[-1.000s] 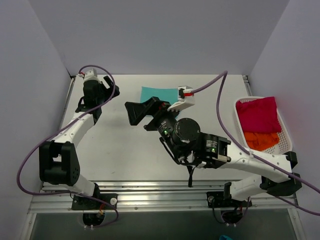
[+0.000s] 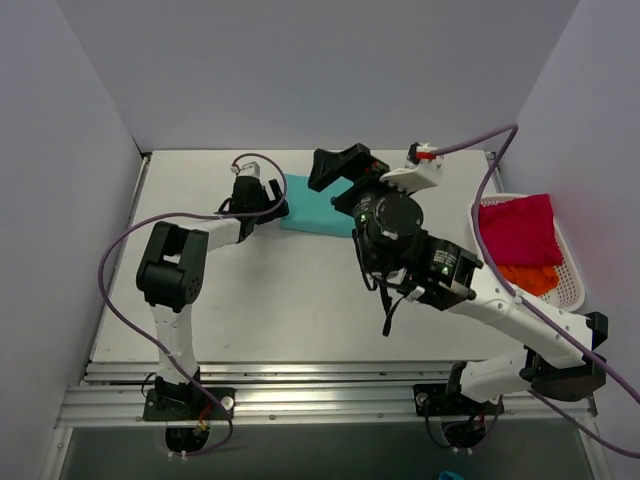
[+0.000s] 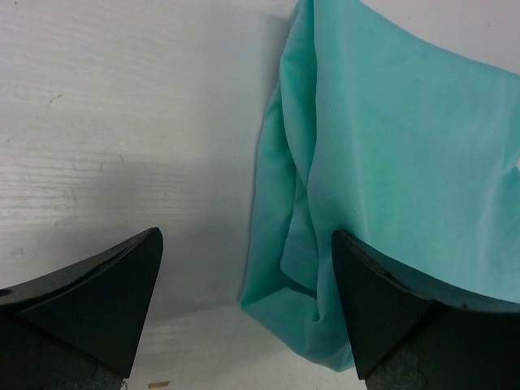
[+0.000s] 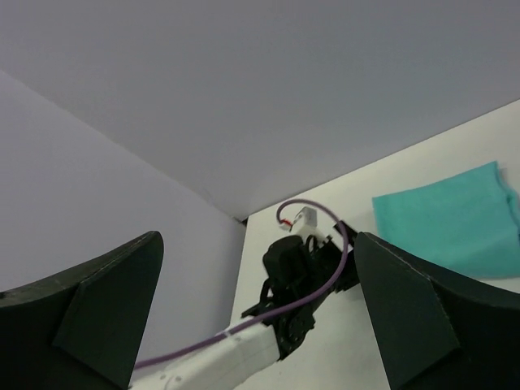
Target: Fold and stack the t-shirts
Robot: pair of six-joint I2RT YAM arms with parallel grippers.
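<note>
A folded teal shirt point(image 2: 312, 205) lies on the table point(image 2: 260, 310) at the back middle. My left gripper point(image 2: 276, 200) is open at its left edge; in the left wrist view the shirt's folded edge point(image 3: 301, 211) runs between the fingertips, close to the right finger. My right gripper point(image 2: 335, 180) is raised over the table near the shirt's right part, hiding some of it; in the right wrist view its open fingers frame the left arm and the shirt point(image 4: 443, 219).
A white basket point(image 2: 566, 290) at the right holds a red cloth point(image 2: 515, 225) and an orange one point(image 2: 525, 277). The front middle of the table is clear. Grey walls stand at back and sides.
My left gripper has moved right from the back left to the shirt's left edge. My right gripper has moved toward the back and right.
</note>
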